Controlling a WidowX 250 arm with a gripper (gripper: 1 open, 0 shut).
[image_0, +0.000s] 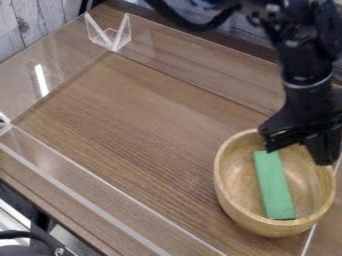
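Observation:
A wooden bowl sits at the lower right of the table, holding a flat green rectangular block. The black gripper hangs over the bowl's back right part, its fingertips near the top end of the block. It looks shut, with nothing visible held; exactly where the fingertips are in depth is hard to tell.
The wooden table is largely clear at left and middle. A small clear plastic corner piece stands at the back left. Dark cables lie off the near left edge.

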